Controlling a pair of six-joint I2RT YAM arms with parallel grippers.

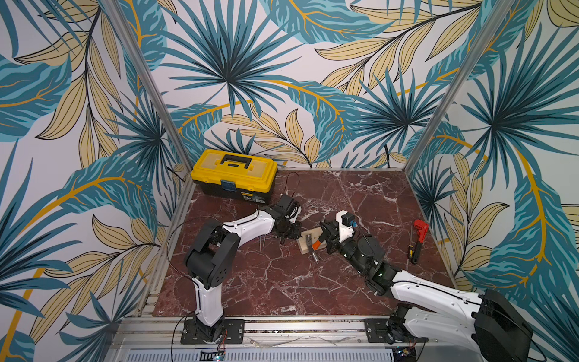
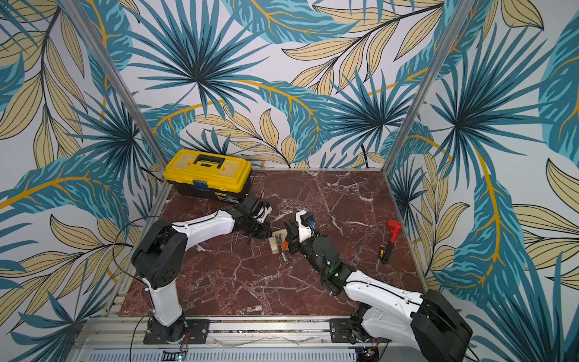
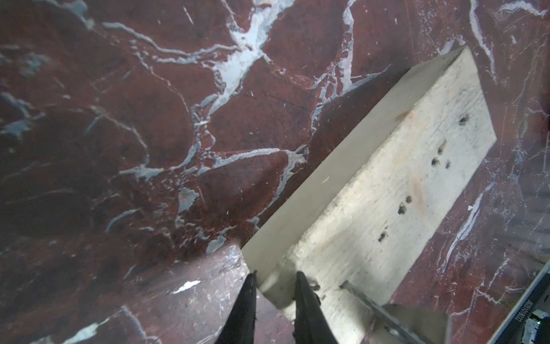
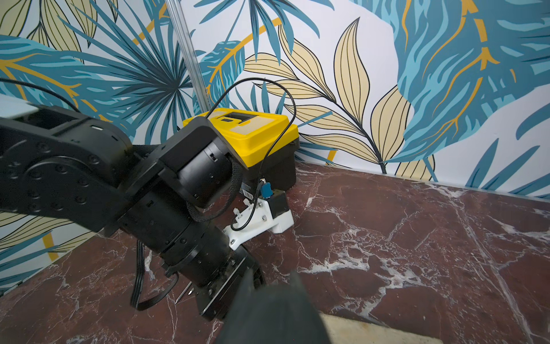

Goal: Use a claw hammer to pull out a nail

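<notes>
A pale wooden block (image 3: 366, 206) with several holes in its top lies on the marble table. Around its near corner in the left wrist view, my left gripper stands part open; whether the fingers touch the wood I cannot tell. A thin grey metal piece (image 3: 378, 309) meets the block's top; nail or hammer claw, I cannot tell. The claw hammer, with its steel head (image 1: 311, 248) and orange handle (image 1: 318, 244), lies across the block. My right gripper (image 1: 326, 237) is shut on that handle; in the right wrist view a dark blurred shape fills the space at its fingers.
A yellow-lidded toolbox (image 1: 232, 172) stands at the back left, behind the left arm. A red-and-black tool (image 1: 417, 241) lies near the right edge. Open table stretches in front of the block and behind the right gripper.
</notes>
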